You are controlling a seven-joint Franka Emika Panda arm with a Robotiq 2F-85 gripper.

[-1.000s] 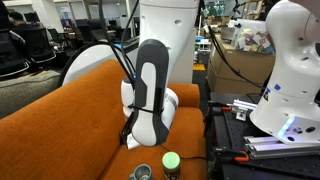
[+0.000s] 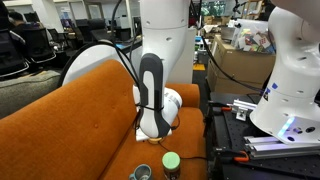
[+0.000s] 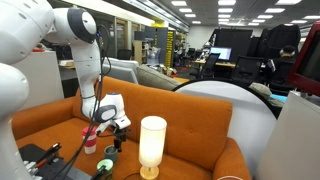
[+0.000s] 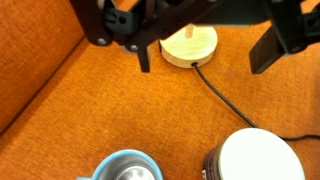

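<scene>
My gripper is open above the orange sofa seat, with nothing held between its fingers. Near the top of the wrist view, a round wooden base (image 4: 190, 45) with a dark cable shows partly between and below the fingers. A light blue mug (image 4: 128, 167) and a jar with a pale lid (image 4: 255, 157) are at the lower edge there. Exterior view 1 shows the mug (image 2: 142, 172) beside the green-lidded jar (image 2: 171, 162), both in front of the arm. In exterior view 2 a white lamp (image 3: 152, 141) on a wooden base stands right of the gripper (image 3: 121, 129).
The sofa backrest (image 3: 185, 105) rises behind the objects. A red and white item (image 3: 89, 139) stands left of the mug in exterior view 2. Open seat lies left of the mug in exterior view 1. The lamp cable runs across the seat.
In exterior view 1 the arm and gripper have shifted to the right. The mug and the green-lidded jar stay in place.
</scene>
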